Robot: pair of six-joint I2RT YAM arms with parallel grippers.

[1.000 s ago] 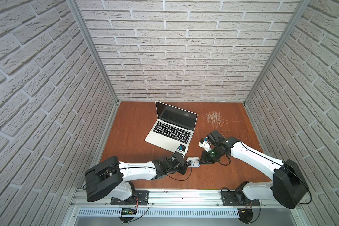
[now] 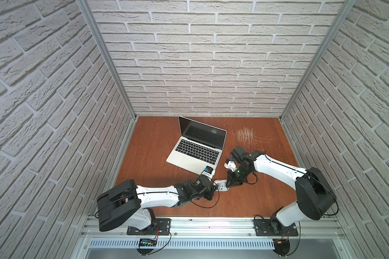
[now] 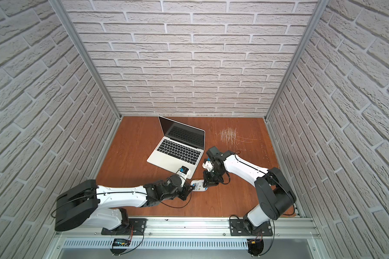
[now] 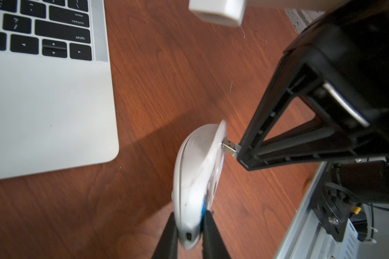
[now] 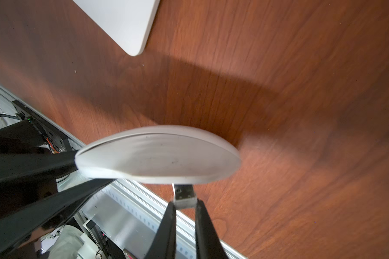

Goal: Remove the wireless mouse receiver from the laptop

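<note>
A white mouse (image 4: 194, 168) hangs over the table, to the near side of the laptop (image 2: 190, 159), with my left gripper shut on one end of it. My right gripper is shut on the small metal-bodied USB receiver (image 4: 229, 146), which sticks out of the mouse's flat underside. In the left wrist view the receiver sits at the right gripper's fingertips; in the right wrist view it shows just below the mouse body. How much of it is inside the mouse I cannot tell.
The open laptop stands at the back middle of the wooden table (image 2: 147, 151). Thin scratches or strands lie at the back right. The table's left side and right part are clear; a metal rail runs along the front edge.
The right arm has moved up and leftward in the top left view, its elbow swinging inward. The left arm and mouse have hardly moved.
</note>
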